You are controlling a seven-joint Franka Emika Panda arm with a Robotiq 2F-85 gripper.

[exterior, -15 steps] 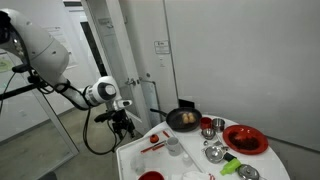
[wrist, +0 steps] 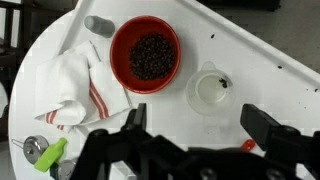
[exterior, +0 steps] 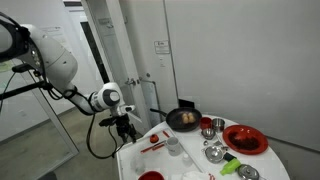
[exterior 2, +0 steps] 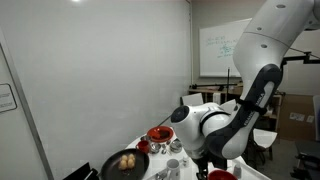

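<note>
My gripper is open above the white table, its two dark fingers wide apart with nothing between them. Ahead of them in the wrist view sits a small pale cup (wrist: 208, 94), with a few dark bits by its rim. Up and left of the cup is a red bowl (wrist: 118, 66) holding many small dark beans. Exterior view 1 has the gripper (exterior: 127, 134) at the table's left edge, and a red bowl (exterior: 150, 176) at the bottom. The arm (exterior 2: 205, 128) covers part of the table in exterior view 2.
A white towel with red stripes (wrist: 66, 86) lies left of the bowl, near a small grey cylinder (wrist: 99, 26). Farther off stand a black pan (exterior: 183, 121), a large red bowl (exterior: 245, 139) and several metal cups. A grey cup (exterior: 174, 146) stands mid-table.
The arm and gripper have shifted slightly to the right and lower in exterior view 1. The objects on the table appear to have stayed where they were.
</note>
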